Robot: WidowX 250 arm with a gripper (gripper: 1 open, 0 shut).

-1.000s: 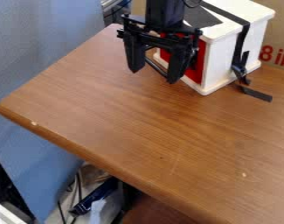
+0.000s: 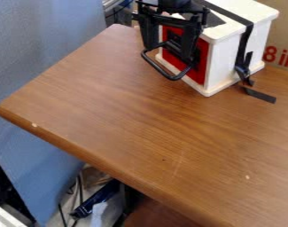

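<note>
My gripper (image 2: pixel 170 32) is at the top centre, dark, in front of a white box (image 2: pixel 225 58) with a red front panel (image 2: pixel 203 64). A black looped bar handle (image 2: pixel 174 74) is on the red panel, just below the gripper. The gripper's fingers are hard to separate from the dark handle, so I cannot tell its opening or what lies between them.
The wooden table (image 2: pixel 134 142) is clear in front of and left of the box. A black strap (image 2: pixel 260 93) lies on the table at the box's right. A cardboard sheet (image 2: pixel 280 44) stands behind; the table's left edge drops toward clutter on the floor.
My gripper has moved up and back toward the top of the box, uncovering more of the red panel and the handle.
</note>
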